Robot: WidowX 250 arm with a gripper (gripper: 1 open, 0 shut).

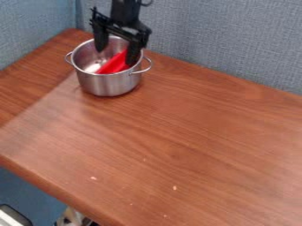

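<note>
A steel pot (pixel 104 82) with two side handles stands at the back left of the wooden table. A bright red object (pixel 115 64) lies inside it. My black gripper (pixel 116 44) is lowered over the pot, open, with one finger on either side of the red object's upper part; whether either touches it I cannot tell.
The wooden table (pixel 189 141) is bare to the right and front of the pot. Grey-blue padded walls (pixel 213 44) stand behind and to the left. A dark object sits below the table's front-left edge.
</note>
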